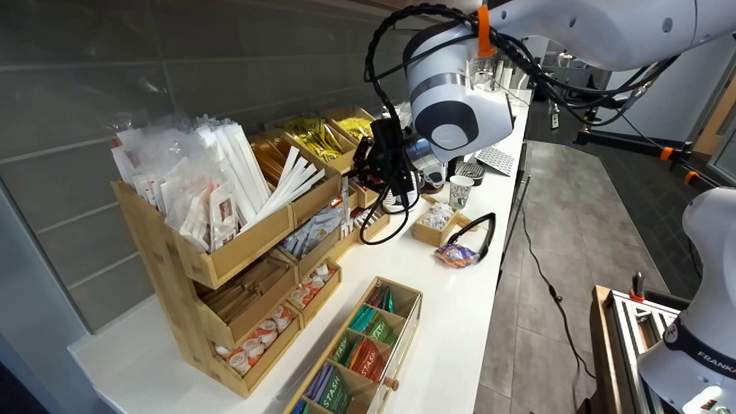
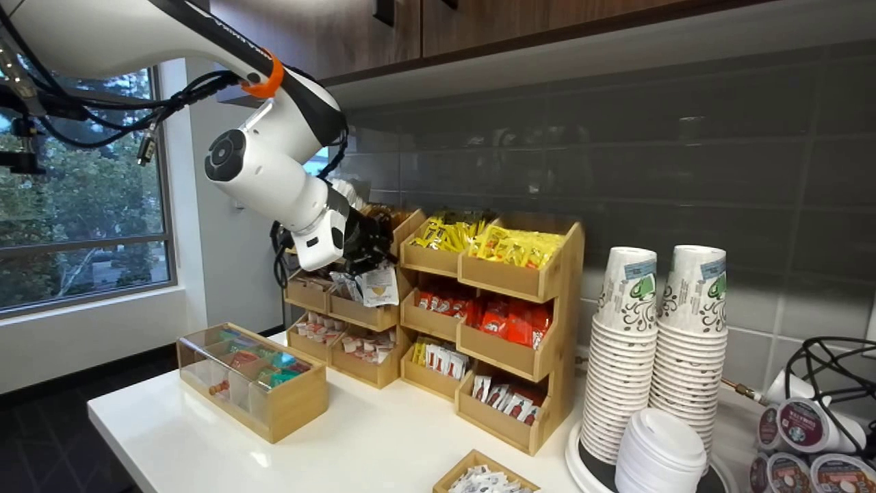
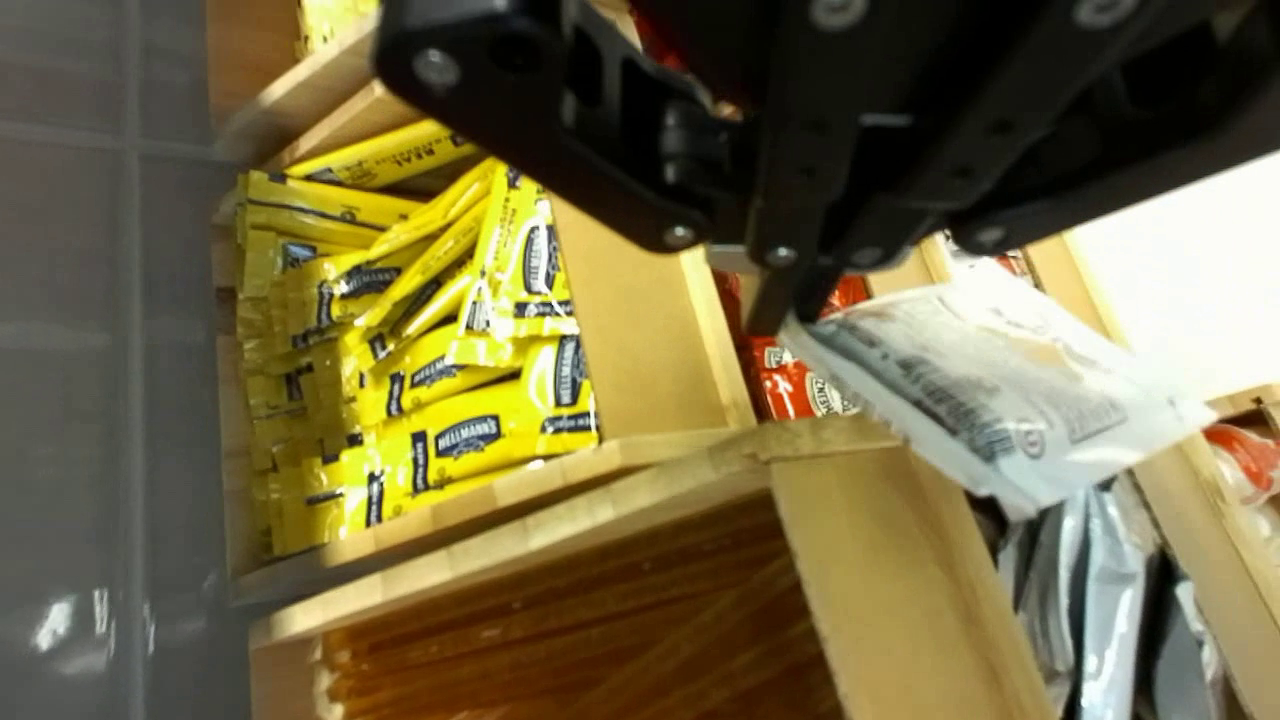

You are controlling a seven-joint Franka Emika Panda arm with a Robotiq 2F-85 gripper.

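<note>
A thin white and silvery packet hangs from my gripper, which is shut on one of its corners. The printed face is blurred in the wrist view. From the second exterior view, the packet shows below the dark gripper, in front of the wooden rack's middle row. Grey foil packets lie in a compartment under it in the wrist view. The first exterior view mostly hides the fingertips behind the dark gripper body and cables.
Yellow mayonnaise packets and brown stirrers fill top compartments beside the gripper. Wooden dividers run close below it. On the counter stand a tea box and stacked cups; white counter lies free between.
</note>
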